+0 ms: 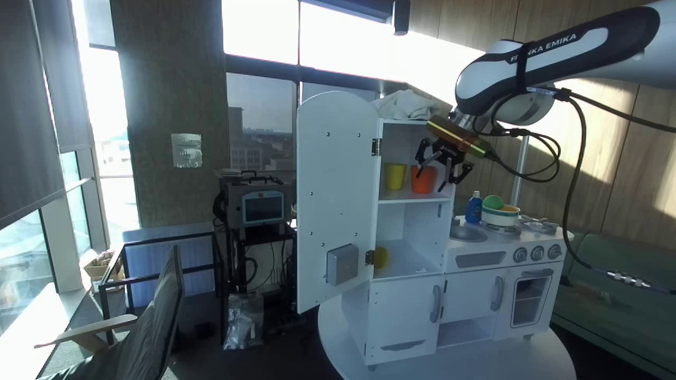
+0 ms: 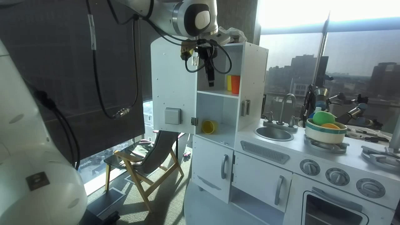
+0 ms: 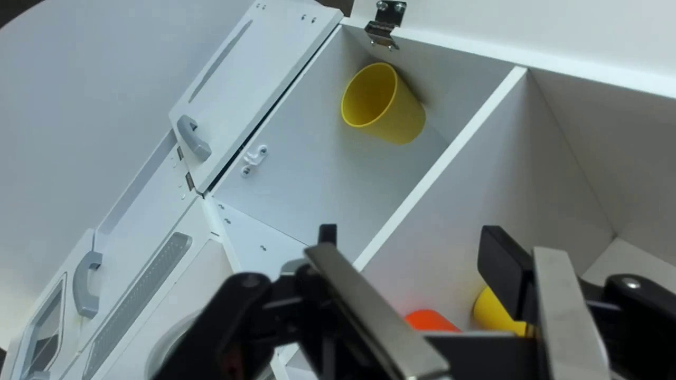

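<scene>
In the wrist view my gripper is open, its fingers well apart with nothing between them. Exterior view 1 has the gripper (image 1: 432,176) tilted in front of the upper shelf, overlapping the edge of an orange cup (image 1: 422,180); contact cannot be judged. A yellow cup (image 1: 394,176) stands to the left of the orange one. On the shelf below, another yellow cup (image 3: 386,107) lies on its side near the hinge. Low in the wrist view, the orange cup (image 3: 431,320) and upper yellow cup (image 3: 494,311) are largely hidden by my fingers.
The tall cabinet door (image 1: 339,202) stands open to the left. A shelf board (image 2: 218,93) divides the compartments. Beside the sink (image 2: 274,133), a pot (image 2: 325,132) holds a green and an orange item. The lower shelf has free room.
</scene>
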